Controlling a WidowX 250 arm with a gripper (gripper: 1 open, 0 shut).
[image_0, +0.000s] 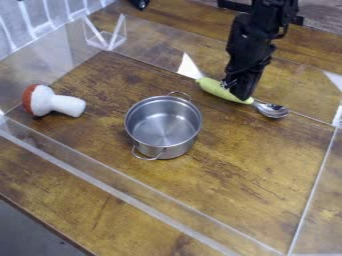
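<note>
My black gripper (238, 83) hangs at the upper right of the camera view, low over the thick pale green handle of a metal spoon. Its fingers look shut; whether they touch the handle I cannot tell. The spoon's bowl (271, 109) lies at the right end of the green handle. A steel pot (162, 124) with two handles stands at the middle, left of and nearer than the gripper.
A white mushroom-like object with a red top (51, 101) lies at the left. The wooden table (214, 200) is clear at the front and right. Clear panels or strips border the work area.
</note>
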